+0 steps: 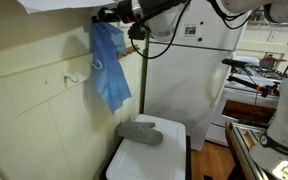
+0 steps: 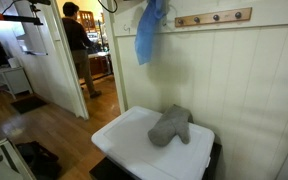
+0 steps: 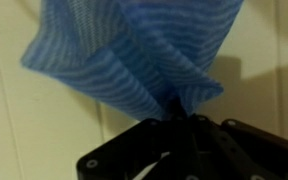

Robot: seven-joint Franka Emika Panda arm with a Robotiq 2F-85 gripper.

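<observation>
A blue striped cloth (image 1: 108, 65) hangs down from my gripper (image 1: 100, 16), high up near the panelled wall. The wrist view shows the cloth (image 3: 144, 45) bunched to a point between the fingertips, which are shut on it. In exterior view 2 the cloth (image 2: 147, 35) hangs to the left of a wooden peg rail (image 2: 214, 17), and the gripper is mostly beyond the top edge. Below, a grey oven mitt (image 2: 171, 127) lies on a white lid or table top (image 2: 124, 125).
Hooks on the wall rail stand close to the cloth, one being a white hook (image 1: 97, 64). A white fridge (image 1: 189, 75) stands behind. In exterior view 2 a person (image 2: 74, 40) stands in the doorway. The white top's front is clear.
</observation>
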